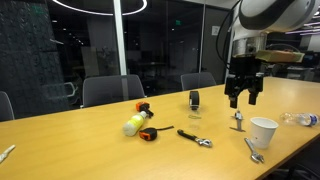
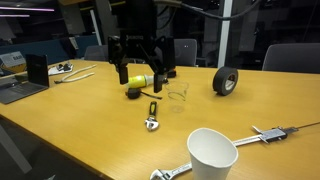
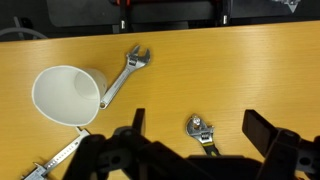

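My gripper (image 1: 243, 99) hangs above the table, its fingers wide apart with nothing between them. In the wrist view the fingers (image 3: 134, 121) frame bare tabletop and an adjustable wrench (image 3: 201, 131) with a dark handle. A white cup (image 3: 68, 95) stands to the left, and a silver wrench (image 3: 127, 76) lies right beside it. Part of a metal caliper (image 3: 62, 153) shows at lower left, partly hidden by my gripper. Exterior view 2 has the cup (image 2: 211, 154) in the foreground and the adjustable wrench (image 2: 152, 117) below the gripper (image 2: 140, 80).
A clear glass (image 2: 178, 91), a black roll (image 2: 226, 81) and a yellow-green bottle (image 1: 134, 124) stand or lie farther back. Near them is a tape measure (image 1: 148, 134). A clear bottle (image 1: 300, 119) lies at the right edge. The table's left half (image 1: 70, 145) is mostly clear.
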